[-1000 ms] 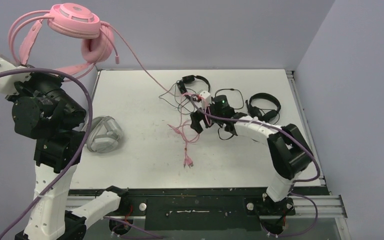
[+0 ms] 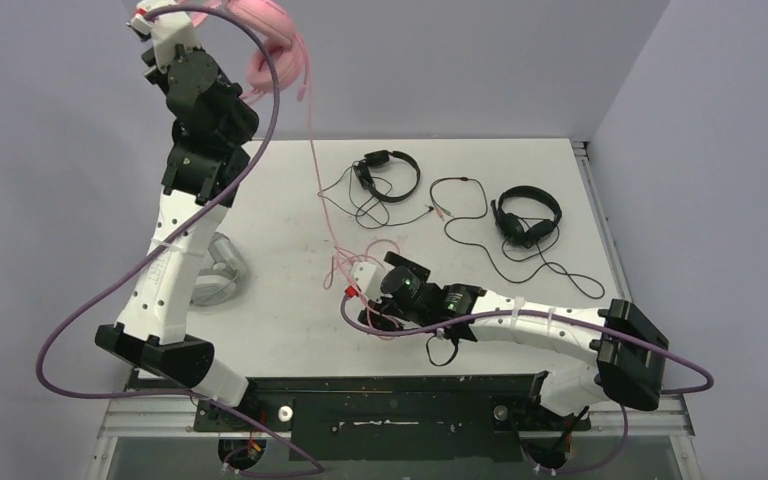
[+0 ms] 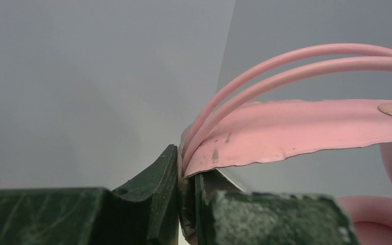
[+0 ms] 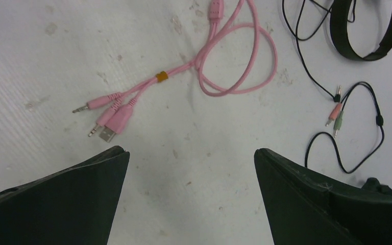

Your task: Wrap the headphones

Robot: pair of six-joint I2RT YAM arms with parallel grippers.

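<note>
Pink headphones [image 2: 272, 42] hang high above the far left of the table, partly cut off by the top view's upper edge. My left gripper is shut on their headband [image 3: 306, 130]. From the ear cup a pink cord [image 2: 319, 180] runs down to the table, where part of it lies in loose coils. Low over the front middle of the table is my right gripper, open, with only bare table showing between its fingers. Just beyond it the right wrist view shows the cord's loop [image 4: 237, 92] and its pink plugs [image 4: 115, 120].
Two black headsets with tangled cables lie on the table, one at the back middle [image 2: 396, 178] and one at the right [image 2: 530, 215]. Grey-white headphones [image 2: 218, 270] rest at the left beside my left arm. The front left of the table is clear.
My left gripper has carried the pink headphones up and to the right in the top view. The right gripper has come toward the front edge and left, over the cord's plug end.
</note>
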